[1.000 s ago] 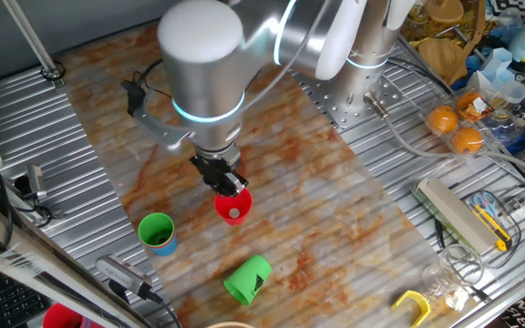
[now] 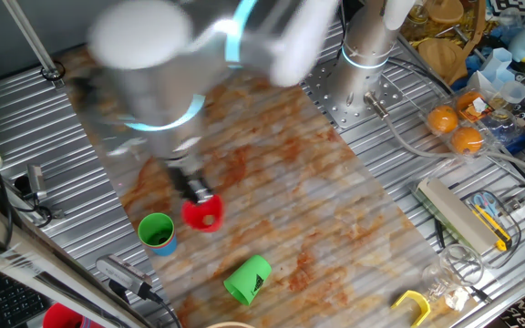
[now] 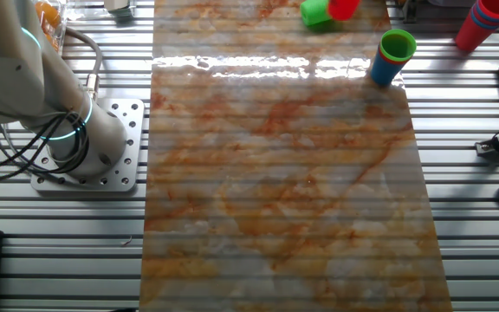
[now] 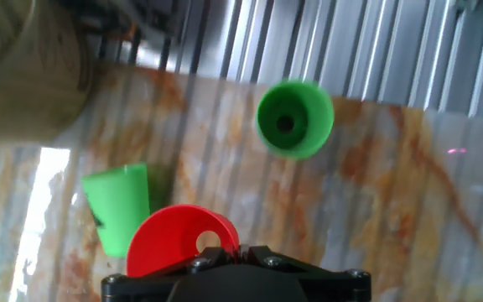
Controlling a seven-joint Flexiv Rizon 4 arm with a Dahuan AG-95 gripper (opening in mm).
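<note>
My gripper (image 2: 200, 191) is shut on the wall of a red cup (image 2: 199, 215), which hangs from the fingertips with its mouth and the hole in its bottom showing. In the wrist view the red cup (image 4: 159, 245) sits left of the gripper. A green-topped stack of cups (image 2: 158, 232), with blue below, stands upright close to the left of the held cup. From the wrist its open green mouth (image 4: 319, 126) shows ahead, apart from the red cup. A green cup (image 2: 247, 279) lies on its side on the marbled board.
A red cup stack (image 3: 482, 26) stands off the board beside the stack's edge. A camera on a mount (image 2: 126, 273) lies near the board's left edge. Much of the marbled board (image 3: 275, 191) is bare.
The gripper, with the red cup in it, has moved left towards the green-topped stack; the arm is blurred now. The stack and the lying green cup have stayed in place.
</note>
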